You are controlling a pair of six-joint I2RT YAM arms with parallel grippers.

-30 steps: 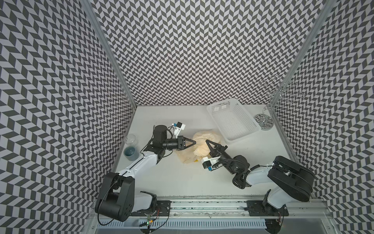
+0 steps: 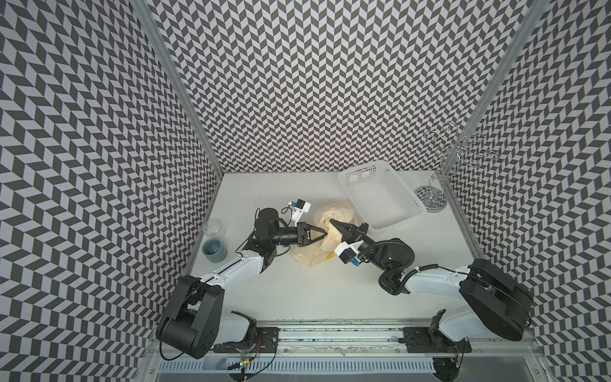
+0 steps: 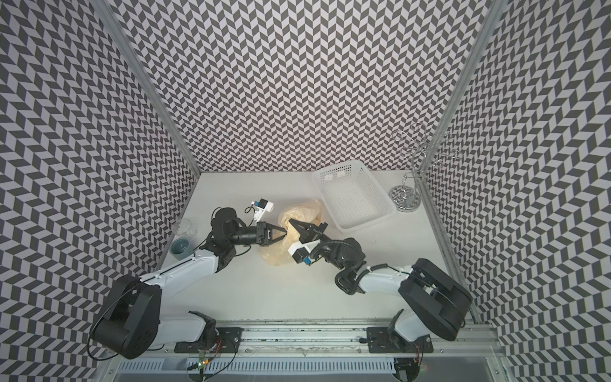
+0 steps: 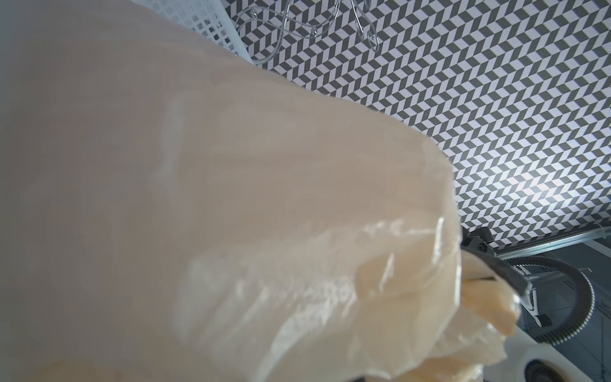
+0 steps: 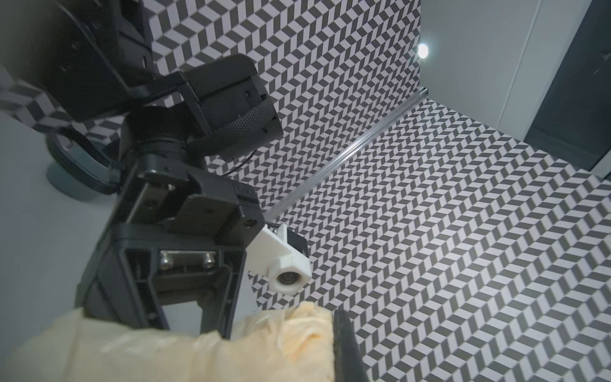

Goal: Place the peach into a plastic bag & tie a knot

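Observation:
A crumpled, translucent cream plastic bag (image 2: 308, 253) lies mid-table between my grippers, filling much of the left wrist view (image 4: 222, 191). A small bit of yellow shows at its front edge; the peach is not clearly visible. My left gripper (image 2: 324, 233) is shut at the bag's bunched middle from the left. My right gripper (image 2: 333, 222) is shut from the right, with bunched bag plastic at its fingers in the right wrist view (image 5: 280, 343). How much plastic each pinches is hard to tell.
A white basket (image 2: 382, 203) stands behind and right of the bag. A chrome rack (image 2: 430, 198) is at the back right, and a blue cup and a clear glass at the left edge. The front and back left of the table are clear.
My right gripper has moved back, with the bag's bunched part stretched along with it. The left gripper moved slightly right.

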